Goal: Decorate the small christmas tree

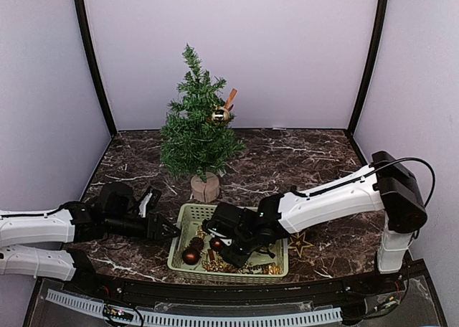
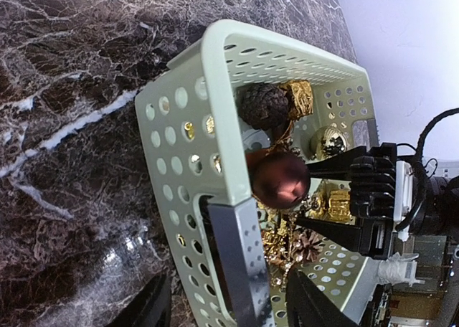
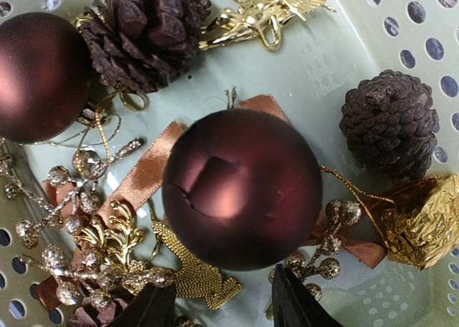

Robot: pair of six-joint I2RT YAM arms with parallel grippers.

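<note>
The small tree [image 1: 197, 126] stands on a wooden base, a gold ball with ribbon [image 1: 220, 115] on it. The green basket [image 1: 173, 248] in front holds matte red balls [image 1: 191, 255], pinecones [image 3: 387, 119] and gold ornaments. My right gripper hangs in the basket, fingers apart, just before a red ball [image 3: 240, 187] that fills the middle of the right wrist view; nothing shows gripped. My left gripper is at the basket's left edge, fingers apart, with the basket's corner beyond them and nothing visibly held.
A gold star [image 1: 301, 244] lies on the dark marble table [image 1: 301, 155] right of the basket. The table beside and behind the tree is clear. Pale walls enclose the back and sides.
</note>
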